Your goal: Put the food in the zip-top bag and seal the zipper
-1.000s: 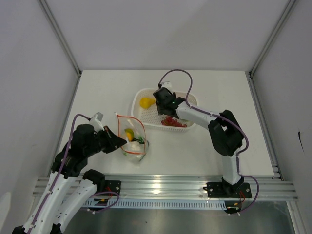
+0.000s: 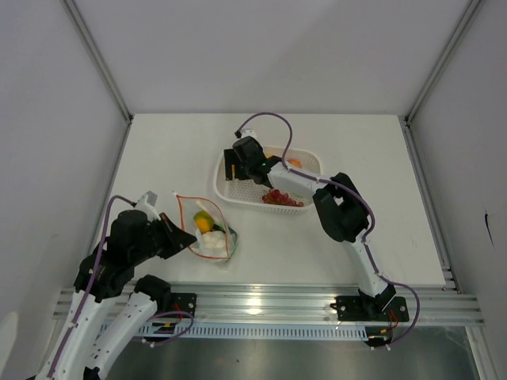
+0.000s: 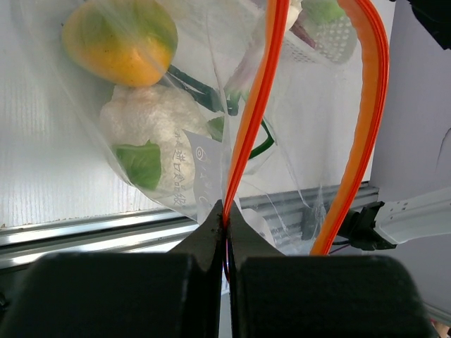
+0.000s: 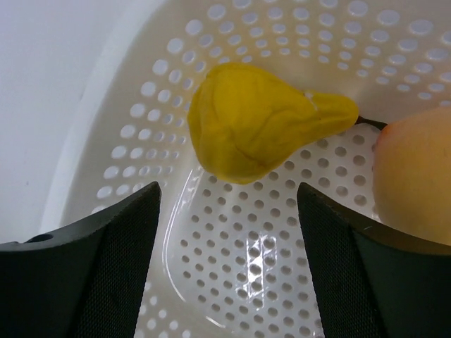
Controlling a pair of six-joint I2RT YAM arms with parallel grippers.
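Observation:
The zip bag [image 2: 211, 241] stands open on the table, holding a mango [image 3: 120, 46], white cauliflower [image 3: 151, 116] and greens. My left gripper is shut on the bag's orange zipper rim. My right gripper is open over the left part of the white perforated basket [image 2: 251, 194], with nothing between its fingers. A yellow pepper-like item [image 4: 246, 123] lies ahead of it, and an orange round item [image 4: 412, 176] is at the right. Red grapes [image 2: 281, 198] lie at the basket's front.
The basket fills the middle back of the white table [image 2: 388, 198]. Bare table lies to the right, at the back left and in front between bag and rails.
My right gripper has moved left across the basket, now covering where the yellow item showed. The left gripper and bag have shifted slightly left since a second ago.

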